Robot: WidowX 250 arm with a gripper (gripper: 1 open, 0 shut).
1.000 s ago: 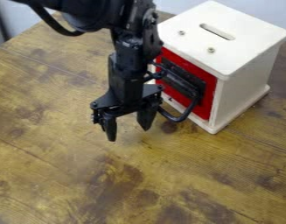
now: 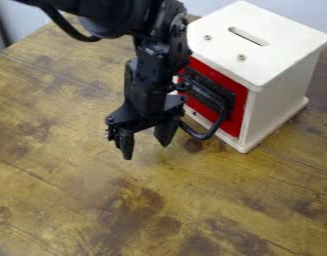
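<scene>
My black gripper [image 2: 146,135] hangs low over the wooden table [image 2: 86,200], left of a white box [image 2: 273,80] with a red front panel [image 2: 231,122]. The fingers point down and stand open, with nothing visible between them. The box has a slot and two screws on top and a black fitting on its red face, partly hidden behind my arm.
Bare wood spreads across the left and front of the view. A pale wall edge shows at the top left corner. The box fills the upper right.
The arm above the gripper now sits slightly right of where it was about a second ago. The box has not moved.
</scene>
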